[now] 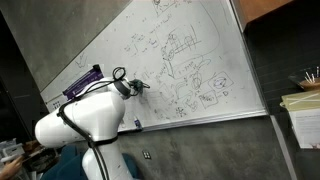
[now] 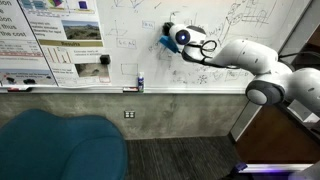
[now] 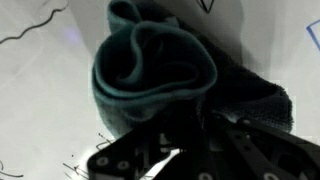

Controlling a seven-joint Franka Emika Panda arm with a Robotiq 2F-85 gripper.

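Note:
A folded teal cloth (image 3: 155,70) fills the middle of the wrist view, its rolled end bulging outward, and my gripper is shut on it. The fingertips are mostly buried in the fabric. In exterior view 2 the cloth (image 2: 168,44) shows as a small blue patch against the whiteboard (image 2: 130,70). The arm reaches in from the right there. Exterior view 1 shows the gripper (image 1: 130,86) and the cloth at the left part of the board, close to its face. Whether the cloth presses on the surface is hard to tell.
Black writing (image 1: 185,45) covers much of the board around and right of the cloth. A ledge runs along the bottom, with a small bottle (image 2: 140,82) on it. Posters (image 2: 75,40) hang left of the arm; a teal chair (image 2: 60,140) stands below.

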